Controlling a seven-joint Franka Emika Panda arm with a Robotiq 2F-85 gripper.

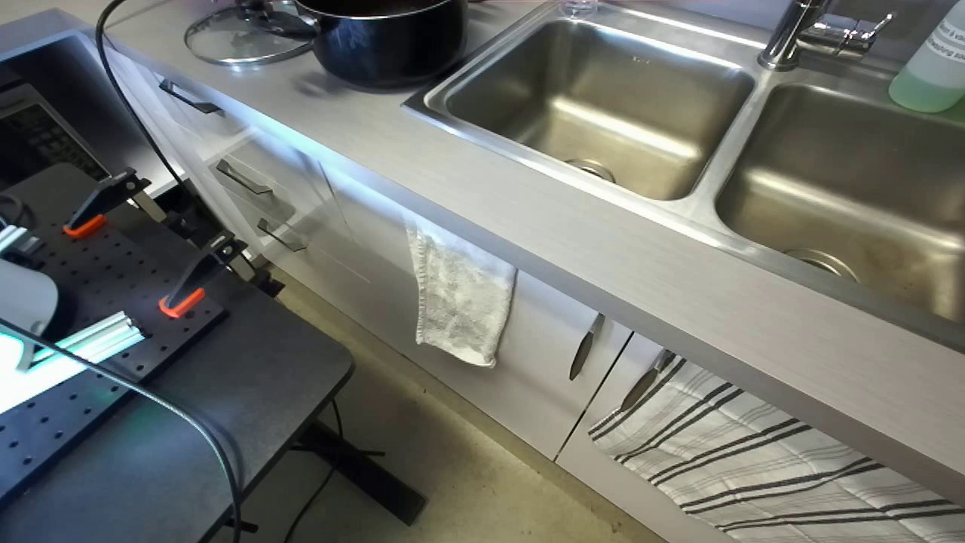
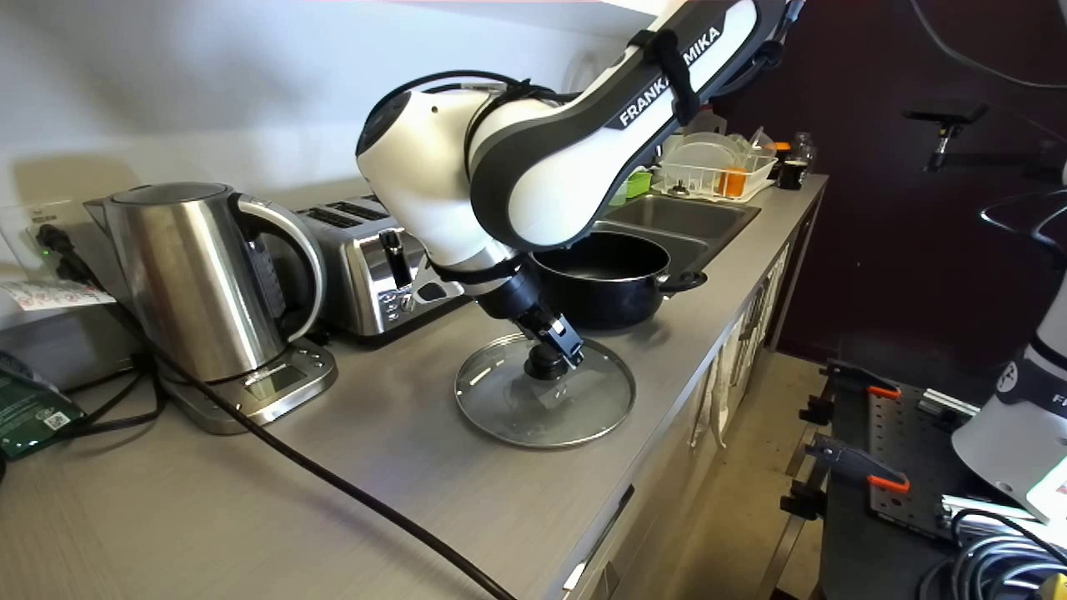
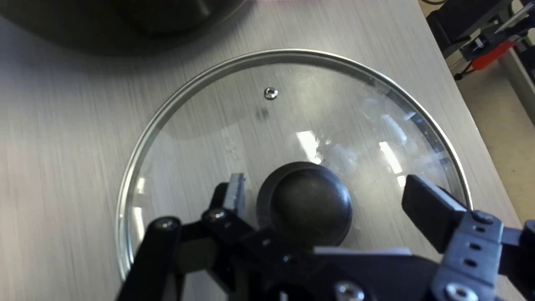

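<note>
A round glass lid with a metal rim lies on the counter, its black knob facing up. In the wrist view my gripper stands open over the lid. One of its fingers is just left of the knob, while the other is well to the right, so the knob lies between them without being clamped. Exterior view 2 shows the gripper low at the knob; whether a finger touches it I cannot tell. A black pot stands just behind the lid, apparently empty as far as its inside shows.
A steel kettle and a toaster line the wall. Beyond the pot is a double sink. The counter's front edge runs close to the lid. A black cable crosses the near counter, which is otherwise mostly bare.
</note>
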